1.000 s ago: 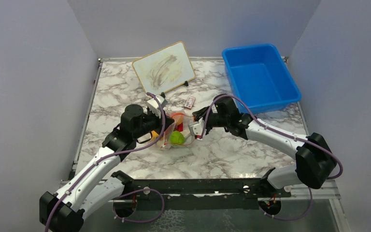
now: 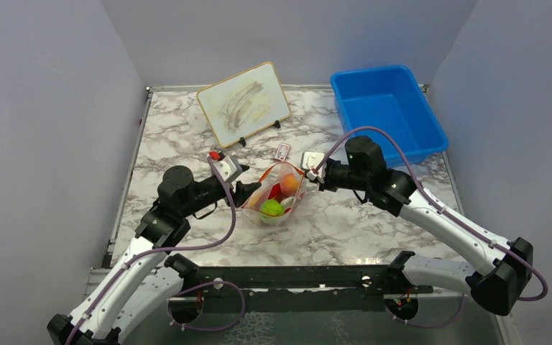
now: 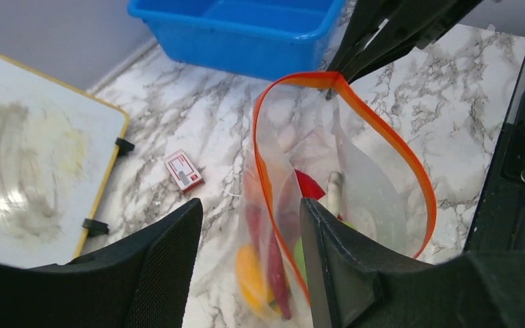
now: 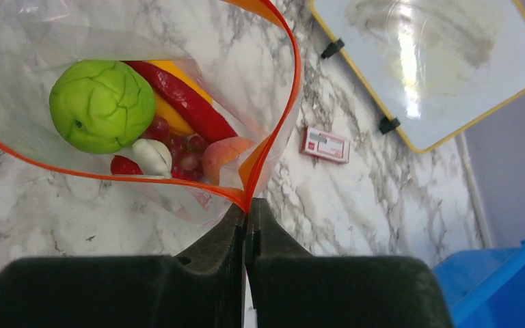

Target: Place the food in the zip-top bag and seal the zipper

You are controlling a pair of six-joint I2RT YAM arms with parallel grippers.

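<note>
The clear zip top bag (image 2: 267, 213) with an orange zipper rim stands gaping in the middle of the table. Inside it, the right wrist view shows a green round vegetable (image 4: 101, 107), a red pepper (image 4: 184, 99), a white piece (image 4: 152, 157), grapes (image 4: 189, 161) and a peach-coloured fruit (image 4: 223, 156). My right gripper is shut on the bag's rim at a corner of the mouth. At the opposite side, my left gripper is open, its fingers apart; the near bag edge appears between them, seemingly beyond the tips and not pinched.
A whiteboard (image 2: 244, 104) on small clips stands at the back, with a small red-and-white box (image 2: 282, 152) in front of it. A blue bin (image 2: 388, 108) occupies the back right. The front of the marble table is clear.
My left gripper has moved left, away from the bag, its fingers now apart. My right gripper has shifted right, drawing the bag the same way.
</note>
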